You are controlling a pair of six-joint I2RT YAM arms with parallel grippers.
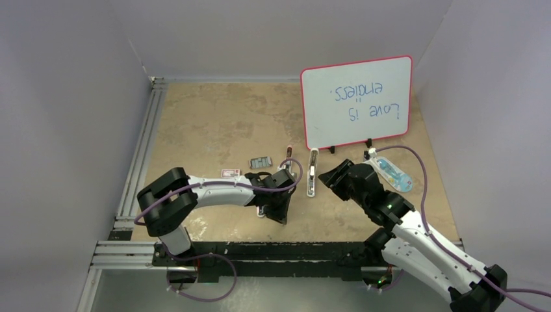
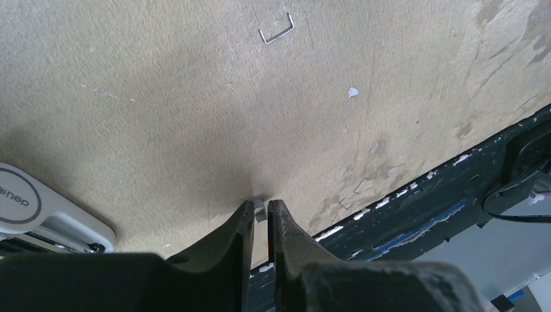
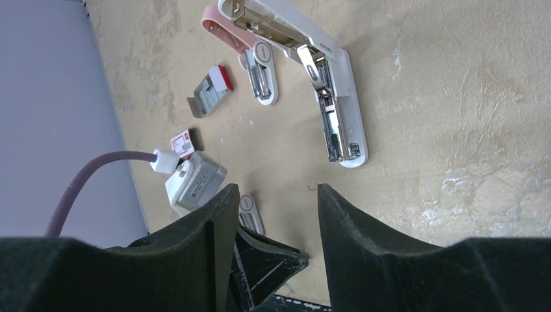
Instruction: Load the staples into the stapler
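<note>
In the left wrist view, a tiny silver staple piece (image 2: 260, 210) shows between the tips of my left gripper, low over the table. A narrow gap separates those fingers; whether both touch the piece cannot be told. The white stapler (image 3: 351, 110) lies opened up in the right wrist view, its metal channel exposed. My right gripper is partly open, its fingers apart and empty, to the right of that stapler (image 1: 311, 174) in the top view. One loose staple (image 2: 278, 36) lies farther up the table in the left wrist view.
A pink-and-white stapler (image 3: 262, 71), a grey open box (image 3: 211, 94) and a small staple box (image 3: 182, 144) stand left of the white stapler. Another white stapler (image 2: 52, 211) sits near my left gripper. A whiteboard (image 1: 357, 101) stands at the back right.
</note>
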